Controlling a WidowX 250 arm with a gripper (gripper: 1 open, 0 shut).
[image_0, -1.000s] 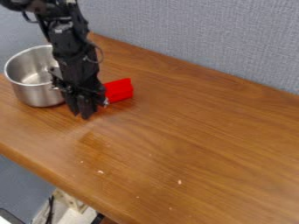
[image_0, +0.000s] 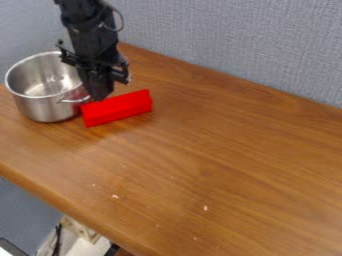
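A black gripper (image_0: 96, 80) hangs from the top over the right rim of a steel pot (image_0: 46, 92) at the left of the table. Just right of the pot, a red rectangular block (image_0: 118, 108) lies on the wooden table, below and in front of the gripper. I cannot tell whether the fingers are open or shut, or whether they touch the pot.
The wide middle and right of the wooden table (image_0: 227, 170) are bare. A grey wall runs along the back. The table's left edge drops away at the lower left, where cables and a pale fitting show.
The gripper has risen and moved back, away from the front of the red block, uncovering more of it. The pot and block look unmoved.
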